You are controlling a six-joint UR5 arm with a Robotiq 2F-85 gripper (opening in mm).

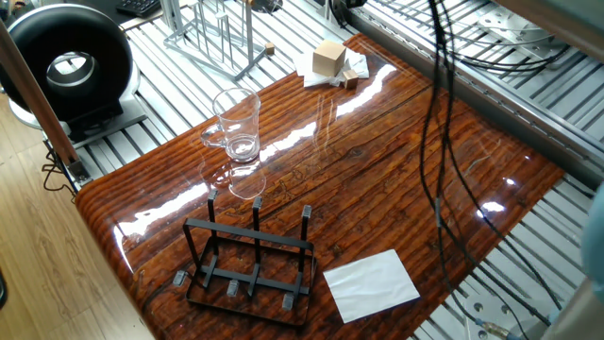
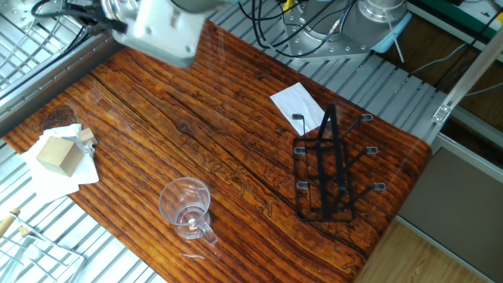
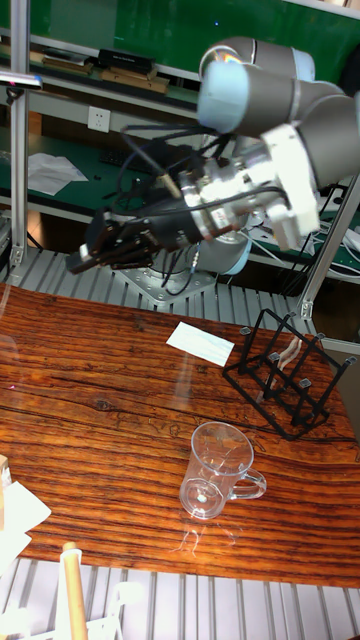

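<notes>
A clear glass mug (image 1: 242,127) with a handle stands upright on the glossy wooden table (image 2: 134,141). In exterior view 3 its handle (image 3: 249,485) points right. A black wire rack (image 1: 250,274) with several capped prongs rests on the same table, apart from the mug. Between the rack and the robot's side lies a flat white sheet (image 1: 372,285). My black gripper (image 3: 83,259) hangs above the table's far side in exterior view 3, well away from mug and rack. Motion blur and its angle hide whether the fingers are open or shut. Nothing held shows there.
A wooden block (image 2: 60,156) and a smaller one (image 2: 86,137) sit on white paper at a table corner. A grey wire rack (image 1: 219,42) stands off the table. Loose black cables (image 1: 440,142) dangle from the arm. The table's middle is free.
</notes>
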